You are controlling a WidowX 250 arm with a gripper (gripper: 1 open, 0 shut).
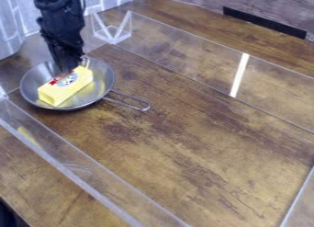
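Observation:
A steel pan (105, 91) with a wire handle sits at the left of the wooden table. In it lies a yellow block (59, 92), like a butter stick, with a red and white label on top. The black gripper (70, 63) hangs over the back of the pan, just behind the block; its fingertips are small and dark, and whether they touch the block is unclear.
Clear plastic edges (238, 74) run along the table's back and left front. The middle and right of the table (208, 148) are bare. Pale cloth or plastic fills the back left corner.

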